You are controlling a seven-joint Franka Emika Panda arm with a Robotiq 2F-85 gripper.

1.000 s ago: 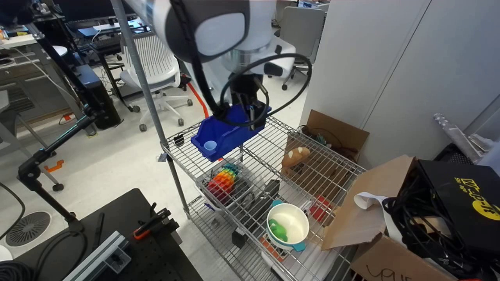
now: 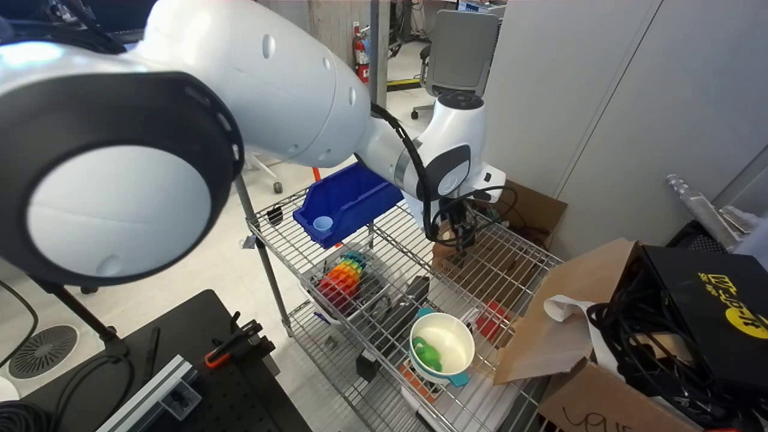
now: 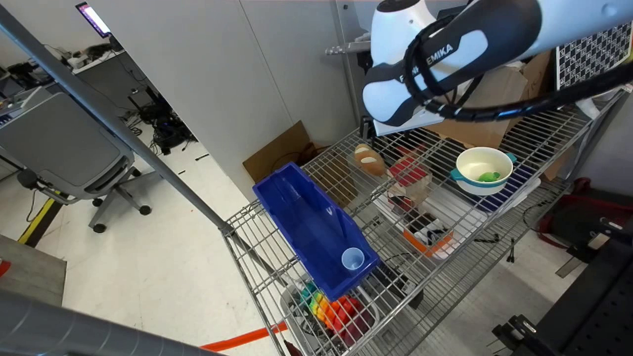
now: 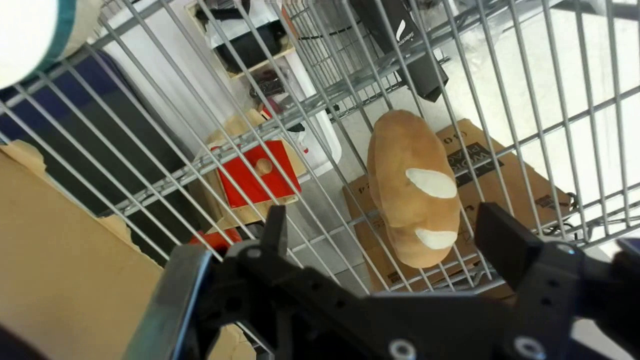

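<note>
A brown bread loaf [image 4: 414, 186] with white slashes lies on the wire shelf [image 3: 279, 249]; the second exterior view shows the same loaf [image 3: 369, 160] beneath and beside the hand. Open and empty, my gripper is above the shelf, the loaf showing between and beyond its fingers in the wrist view. In the first exterior view the hand mostly hides the loaf. A cream pot [image 2: 461, 339] with teal handles holds a green object [image 2: 426, 353]. In the blue bin [image 3: 308, 222] stands a light-blue cup [image 3: 353, 258].
An open cardboard box [image 2: 561, 302] with a black box and cables crowds the shelf's right end in the first exterior view. Shelf wire between bin and pot is bare. A grey post [image 3: 118, 124] rises at the bin's corner.
Over the last second my arm has swung from above the blue bin to above the bread loaf, and the hand is lower. Bin, cup and pot have not moved.
</note>
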